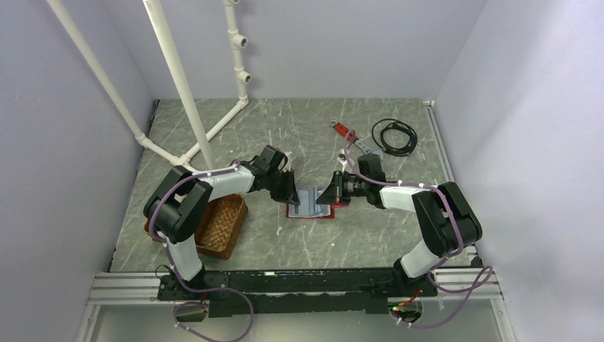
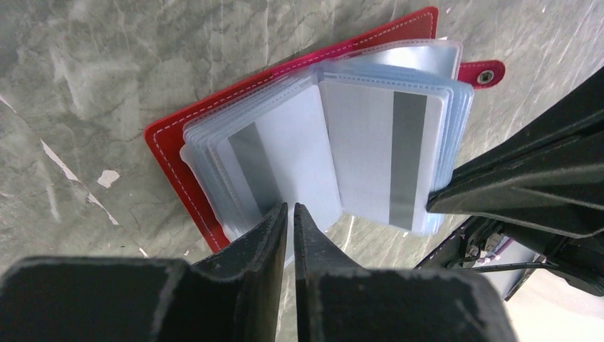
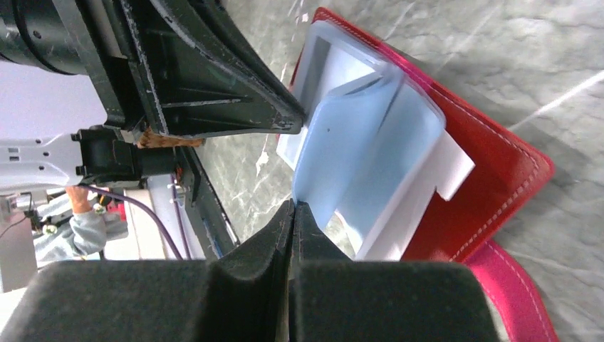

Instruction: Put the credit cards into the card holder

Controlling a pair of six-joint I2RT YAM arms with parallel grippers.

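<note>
The red card holder (image 1: 310,216) lies open on the table, its clear sleeves holding white cards with grey stripes. In the left wrist view, one white card (image 2: 295,142) lies on the near side, and a second striped card (image 2: 370,135) sits in lifted sleeves on the other. My left gripper is over the near-side sleeves, its fingertips parted by a narrow gap with nothing seen between them. My right gripper is shut on the edge of the lifted, bent sleeves (image 3: 349,139). Whether any card edge is pinched there is hidden.
A brown wicker basket (image 1: 241,226) stands beneath the left arm. At the back right lie a red-handled tool (image 1: 342,129) and a coiled black cable (image 1: 409,142). White pipes (image 1: 178,78) rise on the left. Table in front of the holder is clear.
</note>
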